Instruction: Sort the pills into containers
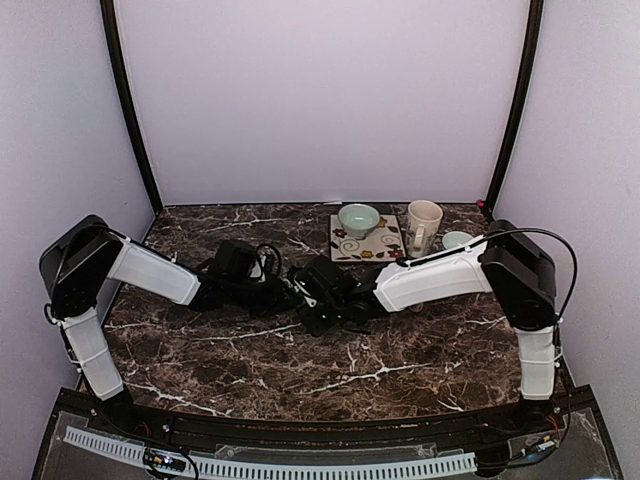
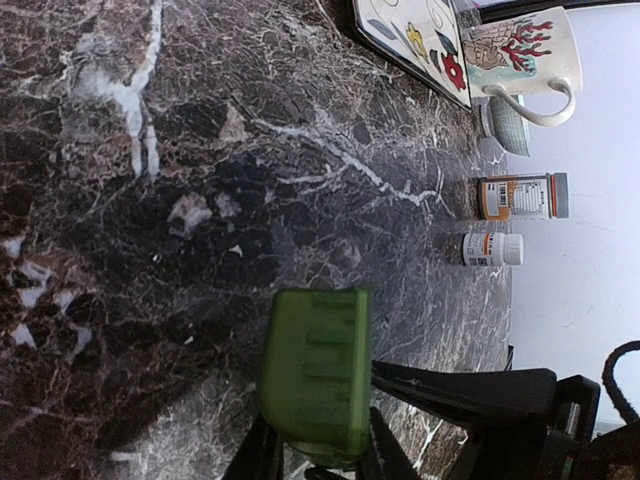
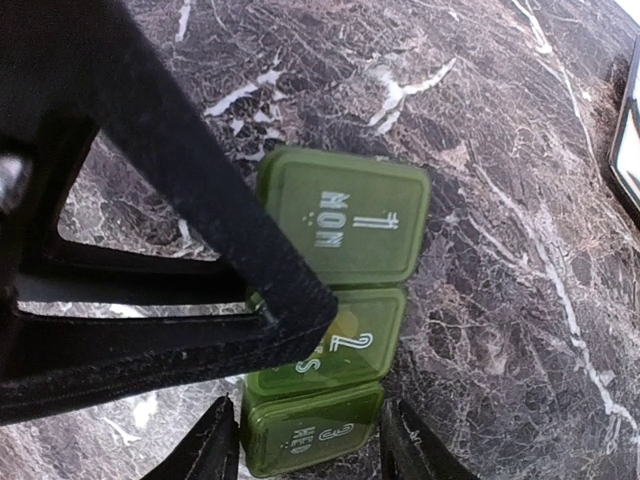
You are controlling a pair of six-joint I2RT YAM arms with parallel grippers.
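A green pill organizer (image 3: 345,215) with numbered day lids lies between my two grippers; Monday, Tuesday and Wednesday lids show in the right wrist view. Its end (image 2: 315,365) rises between the fingers of my left gripper. One black left finger (image 3: 290,310) crosses over the Tuesday lid. My right gripper has a fingertip on each side of the Wednesday end. Whether either finger is tight on the organizer is hard to tell. From above, both grippers meet near the table's middle and mostly cover it. No pills are visible.
Toward the back right are a flowered tray (image 1: 385,248) with a pale green bowl (image 1: 358,219), a mug (image 1: 423,224) and another bowl (image 1: 457,240). Two pill bottles (image 2: 522,196) (image 2: 492,249) stand near the mug in the left wrist view. The front table is clear.
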